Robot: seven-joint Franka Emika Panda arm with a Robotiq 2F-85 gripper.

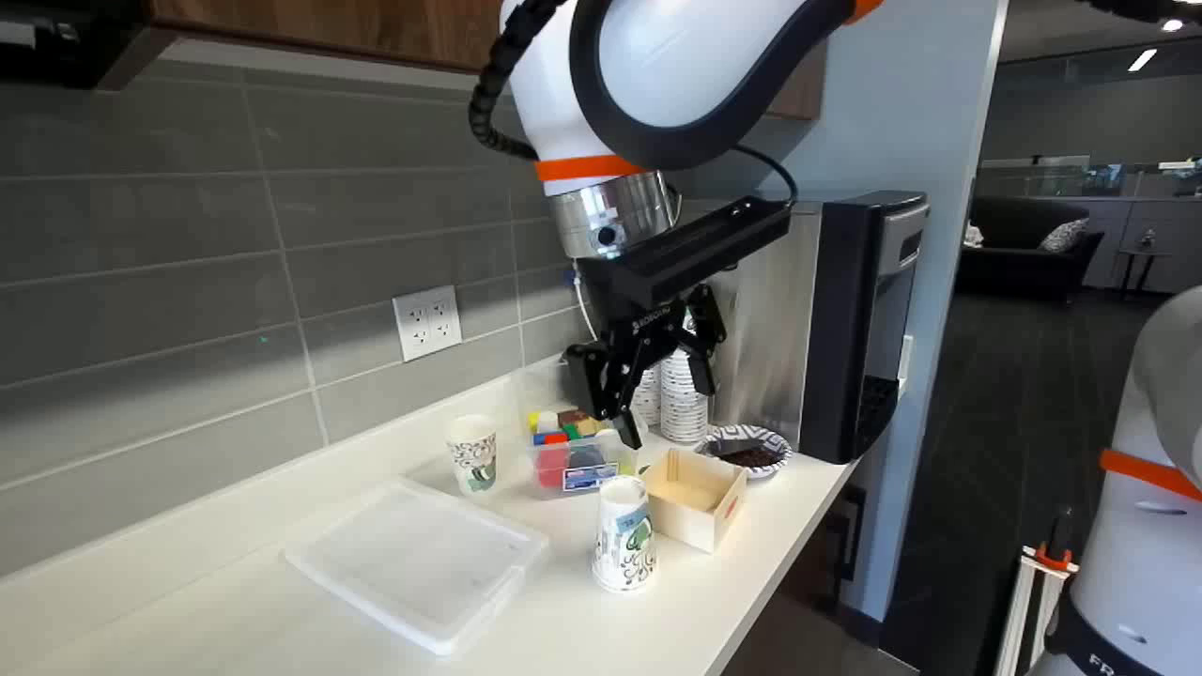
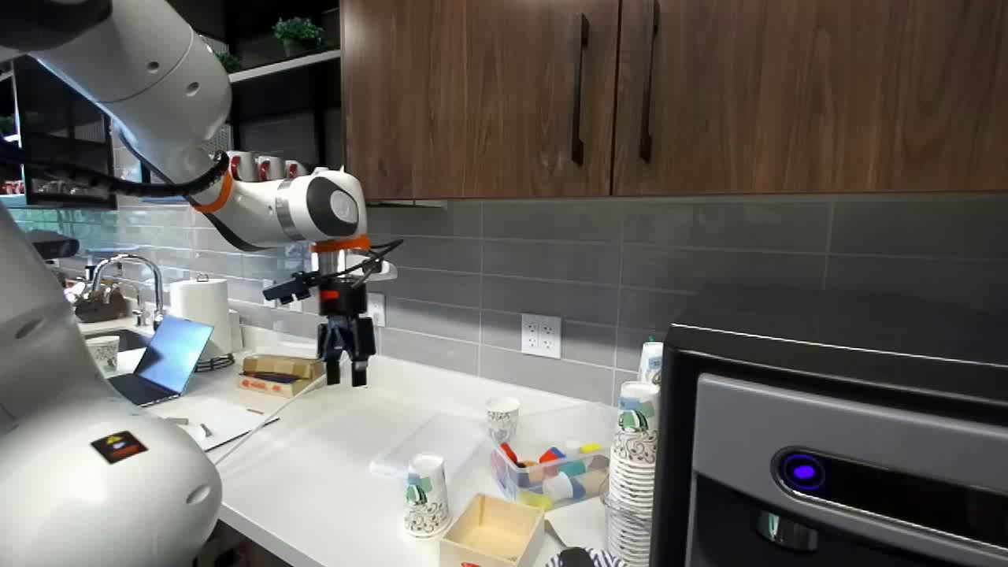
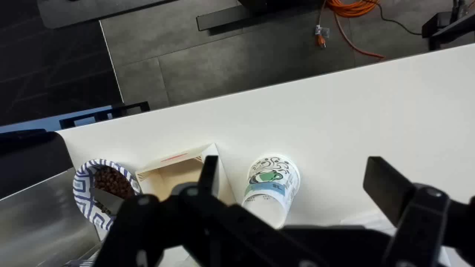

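Note:
My gripper (image 1: 655, 383) hangs above the counter with its fingers spread and nothing between the fingers. In the wrist view an upside-down patterned paper cup (image 3: 272, 184) appears in the gap between the fingertips, well below them on the counter. Exterior view 1 shows that same cup, or nested cups (image 1: 625, 535), standing near the front edge. Close beside it is an open wooden box (image 1: 695, 496), which looks empty. Behind, nearer the wall, stands an upright paper cup (image 1: 472, 453). A clear plastic bin (image 2: 553, 463) holds several colourful items.
A translucent lid (image 1: 419, 558) lies flat on the counter. Stacked cups (image 1: 683, 400) and a patterned bowl of coffee beans (image 3: 111, 182) stand near the dispenser (image 1: 865, 327). In the wrist view, bare counter (image 3: 356, 120) extends toward the front edge.

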